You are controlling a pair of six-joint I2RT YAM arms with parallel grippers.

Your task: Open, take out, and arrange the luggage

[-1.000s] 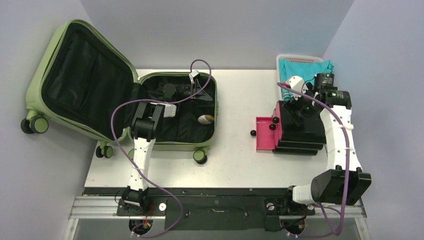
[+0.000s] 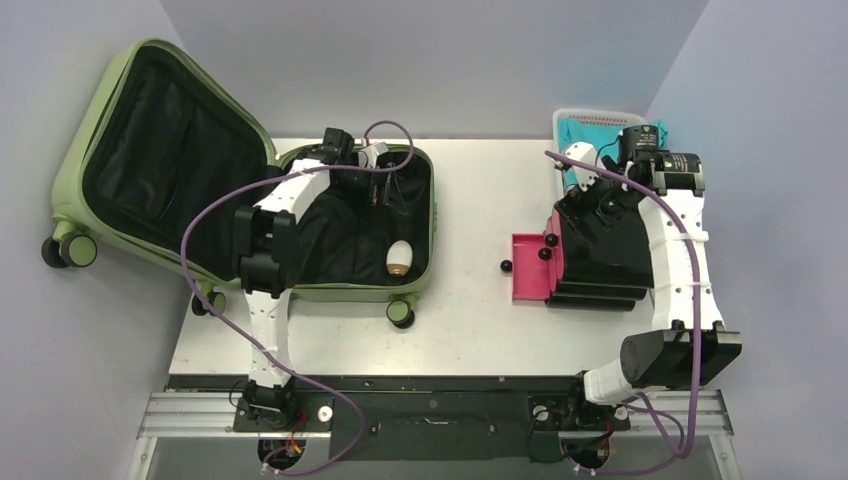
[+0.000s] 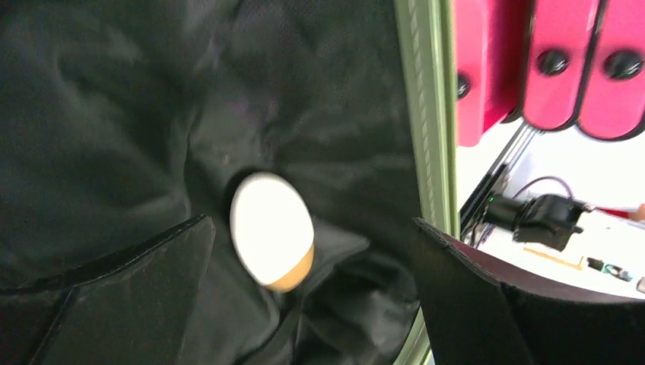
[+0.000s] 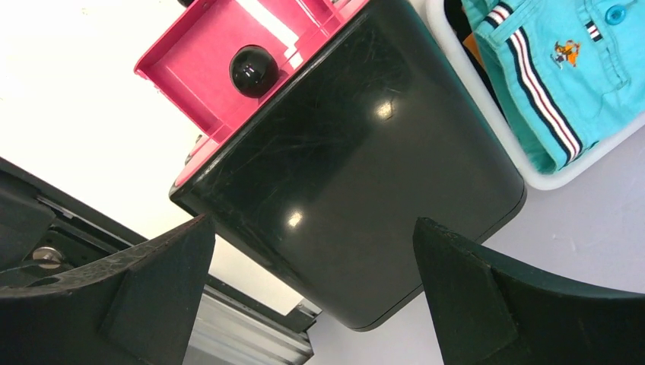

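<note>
The green suitcase (image 2: 407,292) lies open on the left, lid tilted back. A white oval object (image 2: 398,255) with a tan end rests in its dark-lined base, also visible in the left wrist view (image 3: 268,224). My left gripper is open above it, nothing between the fingers. My right gripper is open over the black top of the drawer unit (image 4: 357,182), holding nothing. That unit has a pink drawer (image 2: 530,290) pulled out, with black round knobs.
A white basket (image 4: 544,181) holding turquoise clothing (image 4: 548,91) stands at the back right. The middle and front of the white table (image 2: 470,345) are clear.
The white object turned so its tan end points to the front, and shifted slightly. My left arm has since moved up and back. My right arm went slightly toward the basket.
</note>
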